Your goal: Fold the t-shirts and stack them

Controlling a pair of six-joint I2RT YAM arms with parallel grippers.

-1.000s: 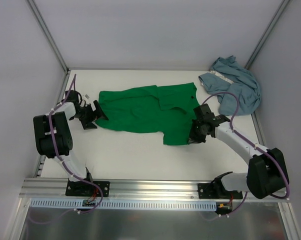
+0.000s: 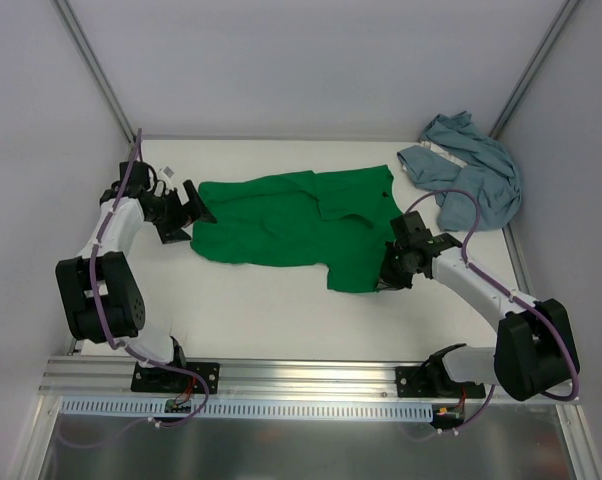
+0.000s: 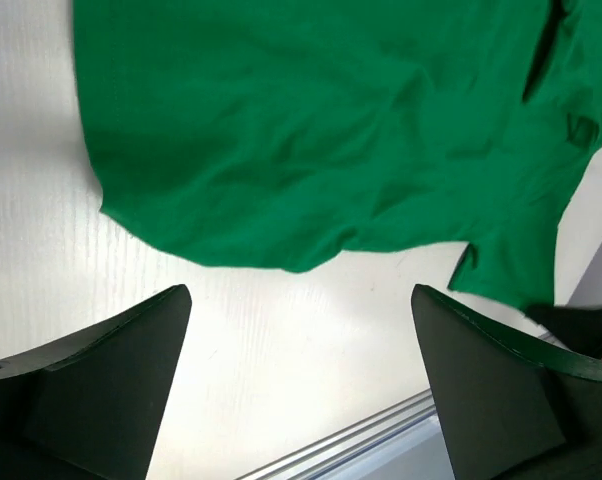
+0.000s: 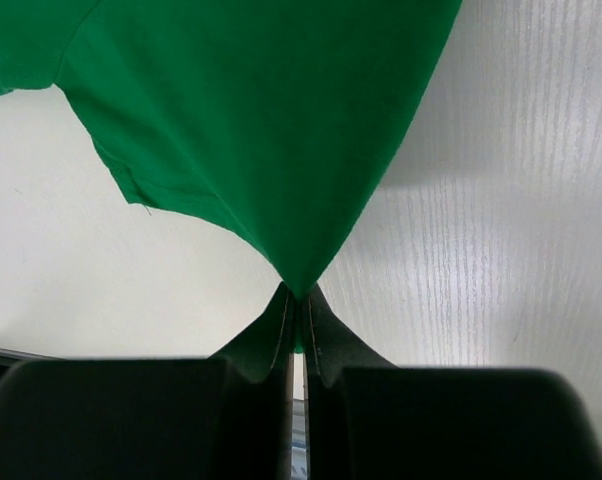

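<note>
A green t-shirt (image 2: 281, 222) lies spread on the white table, part of it doubled over near the back right. My right gripper is shut on the shirt's near right corner, and the cloth (image 4: 281, 150) narrows to a point between its fingertips. In the left wrist view my left gripper stands open, its fingers wide apart with only table between them. The shirt's left corner (image 3: 116, 200) lies beyond those fingers, untouched. From the top, the left gripper is over the left end of the shirt.
A crumpled blue-grey cloth (image 2: 471, 175) is heaped at the table's back right corner, with a bit of white showing beside it. Bare table (image 2: 241, 310) stretches in front of the shirt. A metal rail (image 2: 301, 375) borders the near edge.
About a second ago the left gripper was lower at the shirt's left corner; now it has risen. The right arm has barely moved.
</note>
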